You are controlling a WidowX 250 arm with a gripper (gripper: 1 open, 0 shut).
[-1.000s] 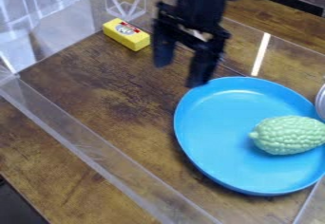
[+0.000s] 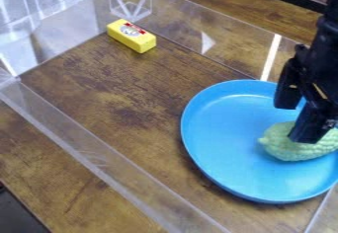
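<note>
The black gripper point(image 2: 298, 99) is at the right edge of the camera view, low over a blue plate point(image 2: 231, 143), with its fingers just above and partly in front of a pale green textured corn-like toy point(image 2: 291, 144) on the plate. Whether its fingers are open or shut, and whether they touch the toy, I cannot tell.
A yellow box point(image 2: 132, 36) lies at the upper left on the wooden table point(image 2: 106, 109). Clear plastic walls border the table along the left and back. The middle and left of the table are otherwise free.
The gripper has moved from the upper middle to the right and down over the plate, coming close to the green toy.
</note>
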